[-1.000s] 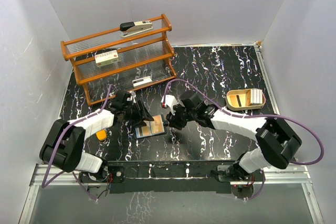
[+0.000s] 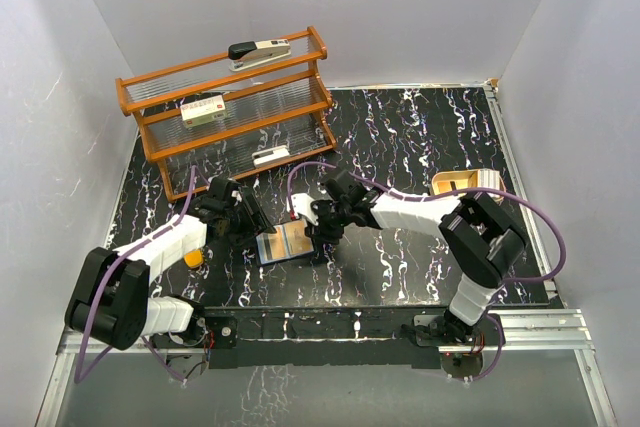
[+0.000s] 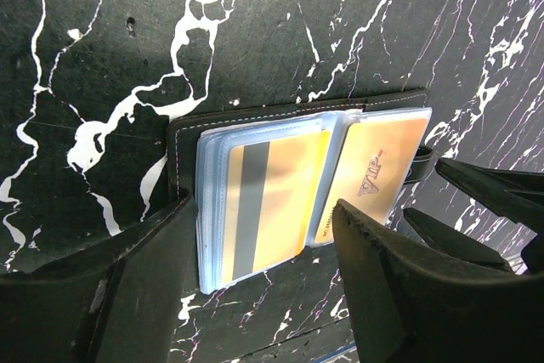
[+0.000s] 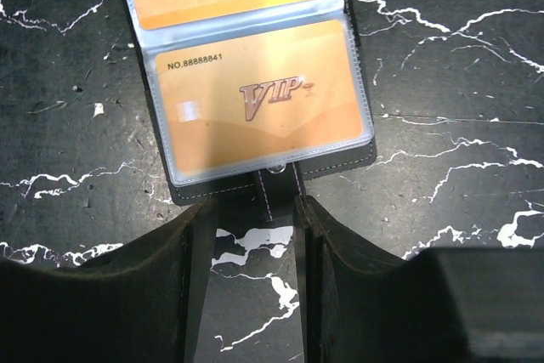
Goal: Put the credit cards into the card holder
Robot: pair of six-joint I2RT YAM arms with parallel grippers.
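The black card holder [image 3: 280, 114] lies spread open on the marble-patterned table, clear sleeves facing up. One sleeve contains an orange card with a black stripe [image 3: 252, 201]; the other contains an orange VIP card [image 4: 255, 99]. My left gripper stands open over the striped card's side, its fingers empty. At the holder's opposite edge is my right gripper, its fingers apart. The holder's black strap [image 4: 279, 193] shows between those fingertips, and whether they touch it is unclear. From above, both grippers partly cover the holder.
A tan tray [image 2: 452, 180] with a white item stands at the right. At the back left is a wooden rack [image 2: 228, 112] bearing a stapler [image 2: 258, 53] and a small box [image 2: 203, 110]. An orange object [image 2: 193, 259] lies beside the left arm. The table's right middle is clear.
My right gripper has moved left to the holder's right edge, its arm following. The left gripper has drawn back slightly to the left. The holder stays in about the same place.
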